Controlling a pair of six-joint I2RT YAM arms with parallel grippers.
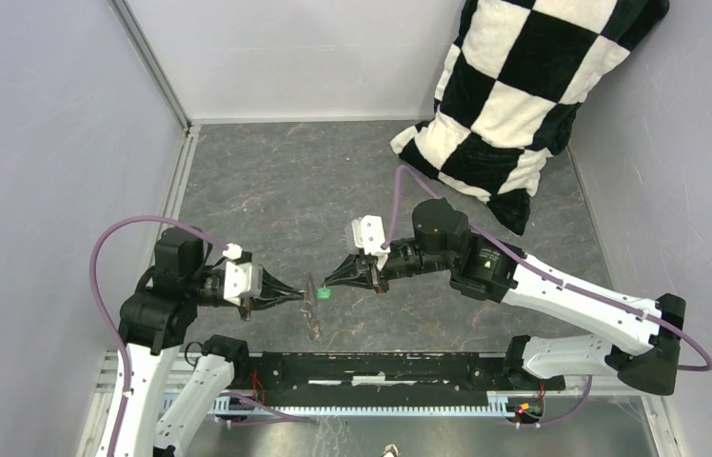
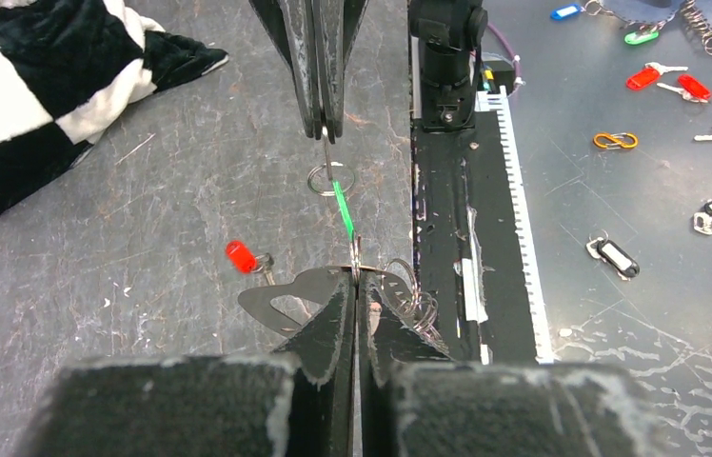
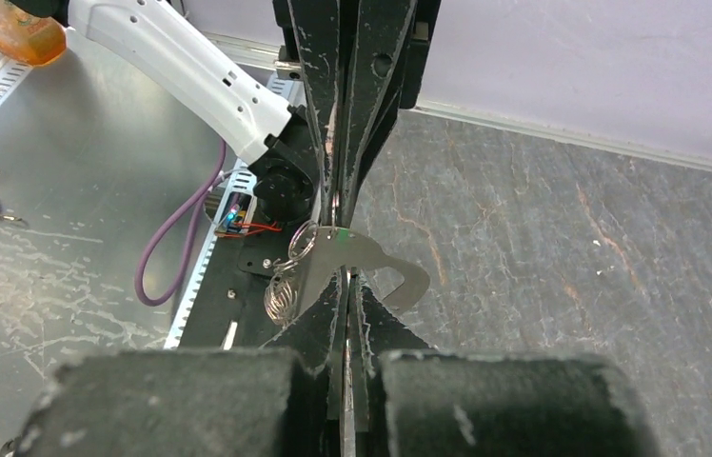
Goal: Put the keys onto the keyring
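My left gripper (image 1: 303,295) is shut on a flat metal keyring plate (image 3: 364,252) with several wire rings (image 3: 283,290) hanging at its side. Facing it, my right gripper (image 1: 326,284) is shut, with a thin metal piece seen edge-on at its tips in the left wrist view. From that piece a green key tag (image 2: 344,209) stretches toward the left fingertips, beside a small ring (image 2: 317,186). Whether the tag is linked to the plate, I cannot tell. A key with a red tag (image 2: 241,256) lies on the grey floor.
On the metal surface beyond the ruled rail (image 2: 516,219) lie several tagged keys, such as a black-tagged key (image 2: 616,257), and a yellow clip (image 2: 615,141). A checkered cushion (image 1: 524,90) leans at the back right. Much of the grey floor is bare.
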